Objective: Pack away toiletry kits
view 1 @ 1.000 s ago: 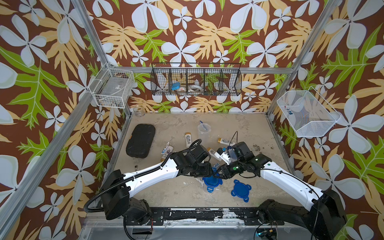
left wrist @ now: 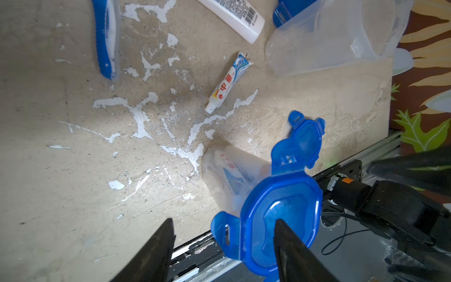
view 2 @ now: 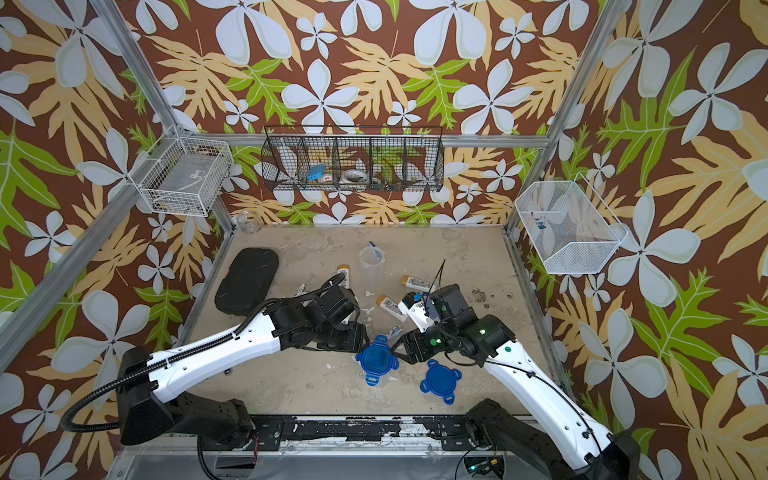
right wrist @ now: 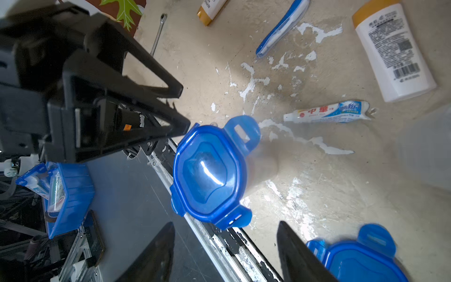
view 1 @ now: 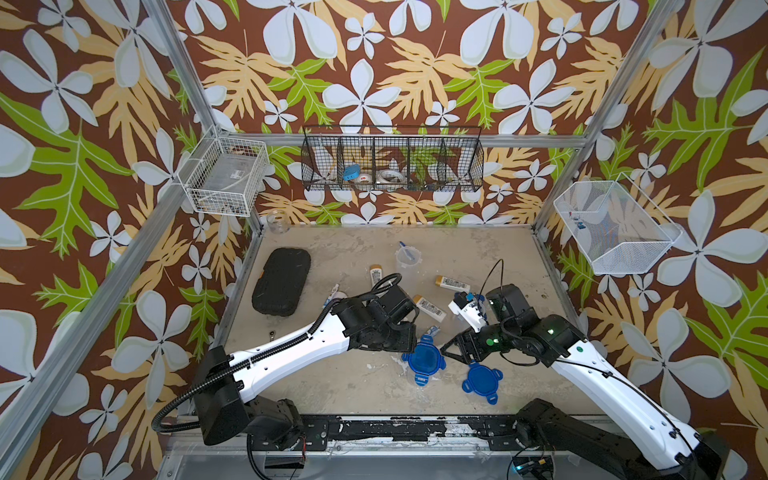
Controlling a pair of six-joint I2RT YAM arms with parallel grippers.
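Observation:
A clear container with blue lid (view 1: 424, 357) (left wrist: 272, 211) (right wrist: 209, 166) stands front centre, contents visible inside. My left gripper is above it, apparently open, fingers beside the lid's left edge with no visible grip. My right gripper hovers open to the right, lid ahead of its fingers. A second blue lid (view 1: 482, 382) lies front right. A small toothpaste tube (right wrist: 324, 112), blue toothbrushes (right wrist: 281, 28) and white bottles with orange caps (right wrist: 390, 51) lie behind on the table (view 1: 336, 240).
A clear cup (view 1: 408, 257) stands at the back; a black case (view 1: 280, 280) lies left. Wire baskets (view 1: 392, 164) hang on the back and side walls. The table's front right and back right have some free room.
My right arm has shifted rightward in the top left view, uncovering more of the lidded container. My left arm has moved slightly left.

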